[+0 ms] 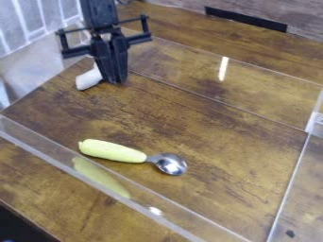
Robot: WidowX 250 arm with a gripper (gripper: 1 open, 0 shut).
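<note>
My dark gripper (113,71) is low at the upper left of the wooden board, shut as far as shows, right over a white object (89,79) that it partly hides; whether it touches that object I cannot tell. Toward the front lies a pale yellow handle (110,150) and, at its right end, a metal spoon's bowl (171,164).
Clear plastic walls (305,170) border the wooden surface (221,118) at the front and sides. The middle and right of that surface are clear. A white railing stands beyond the left edge.
</note>
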